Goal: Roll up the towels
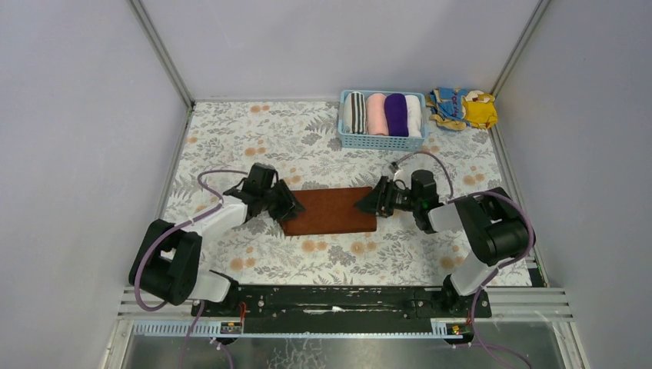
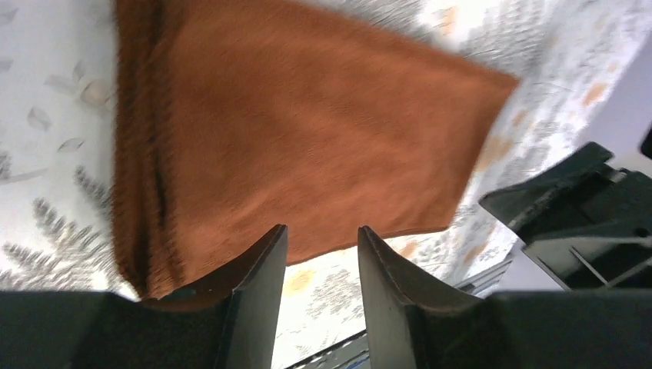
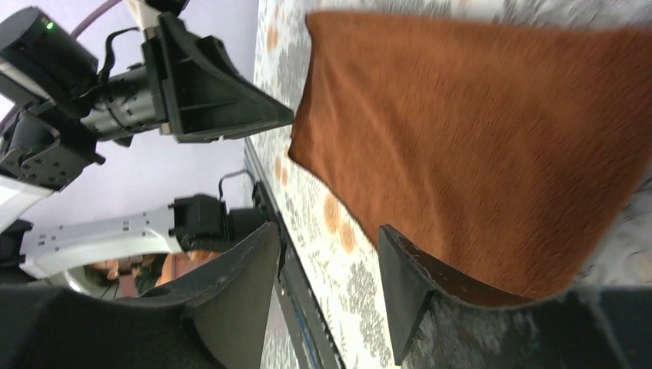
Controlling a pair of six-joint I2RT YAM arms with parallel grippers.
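A brown towel lies flattened in a rectangle in the middle of the table, a ridge of folded edge showing at its left end in the left wrist view. My left gripper is over that left end, its fingers apart and empty. My right gripper is over the towel's right end, open with nothing between its fingers.
A blue basket at the back holds several rolled towels in striped, pink, purple and white. A pile of blue and yellow cloths lies to its right. The patterned table surface is clear at back left.
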